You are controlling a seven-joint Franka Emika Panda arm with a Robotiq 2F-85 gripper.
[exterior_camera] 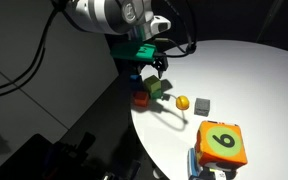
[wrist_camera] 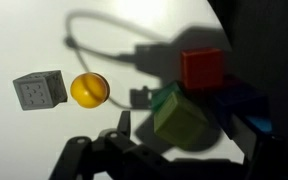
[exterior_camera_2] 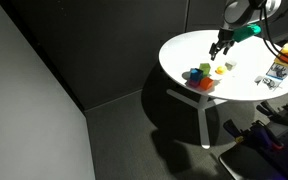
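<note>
A green block [exterior_camera: 154, 86] stands near the table's left edge in exterior view 1, close to a red block [exterior_camera: 140, 98] and a dark blue block [exterior_camera: 135, 80]. My gripper [exterior_camera: 152, 69] is open above the green block, clear of it. Seen from the wrist, the green block [wrist_camera: 180, 124] shows a darker teal side and lies below the gap between the spread fingers. The red block [wrist_camera: 201, 70] and blue block [wrist_camera: 241, 103] sit just to its right. Exterior view 2 shows the gripper [exterior_camera_2: 221, 49] above and behind the green block [exterior_camera_2: 205, 67].
An orange ball [exterior_camera: 182, 102] and a grey cube [exterior_camera: 202, 107] lie to the right of the blocks. A large orange-and-green number cube [exterior_camera: 220, 144] stands nearer the front of the white round table [exterior_camera: 254, 85]. The table's far right is bare.
</note>
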